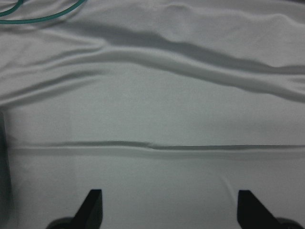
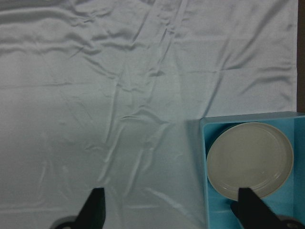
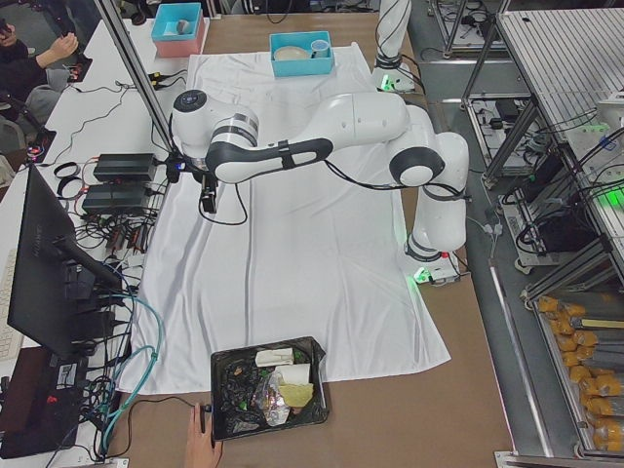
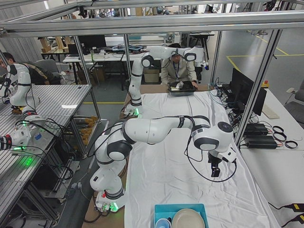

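Observation:
My left gripper (image 3: 208, 200) hangs high over the white cloth (image 3: 292, 273), its fingers wide apart with only cloth visible beneath. My right gripper (image 4: 214, 168) also stands open and empty, above the cloth beside a blue tray (image 3: 302, 70) (image 2: 205, 157). The tray holds a beige plate (image 4: 189, 221) (image 2: 250, 157) and a light blue cup (image 4: 162, 224).
A black bin (image 3: 219, 385) with wrappers and white items sits at the cloth's far end from the blue tray, a person's hand (image 3: 200, 444) beside it. A monitor (image 3: 54, 283), cables and black boxes line one side. The cloth's middle is bare.

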